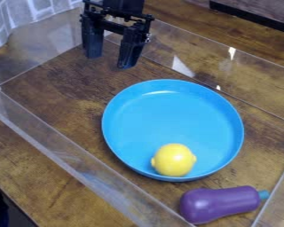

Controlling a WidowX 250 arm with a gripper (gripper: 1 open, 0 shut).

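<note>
My black gripper (110, 50) hangs at the upper middle over the wooden surface, its two fingers spread apart with nothing visible between them. A blue plate (170, 114) lies below and to the right of it, with a yellow ball-like object (173, 160) resting on its near part. A purple toy eggplant (218, 204) lies outside the plate at the bottom right.
Clear plastic walls (85, 168) border the wooden work area (56, 102). Bare wood lies left of the plate and behind it to the right.
</note>
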